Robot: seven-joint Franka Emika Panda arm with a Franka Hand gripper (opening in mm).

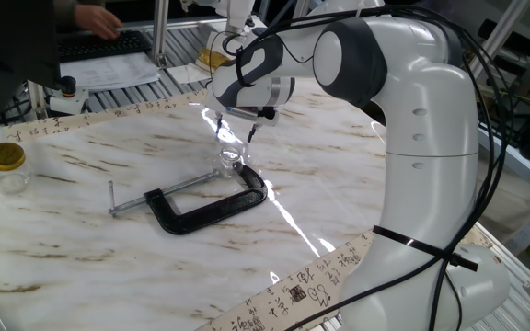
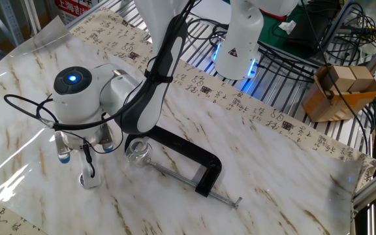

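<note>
A black C-clamp with a silver screw lies flat on the marble-patterned table. At the clamp's far end is a small clear glass jar, by the tip of the screw; whether the clamp grips it, I cannot tell. My gripper hangs over the table just behind the jar in exterior view 1, its fingers spread apart. From exterior view 2 the gripper stands left of the jar and clamp, fingers apart, with nothing visible between them.
A clear jar with a gold lid stands at the table's left edge. Off the table are a cardboard box, a keyboard and a person's hand. Bare tabletop surrounds the clamp on several sides.
</note>
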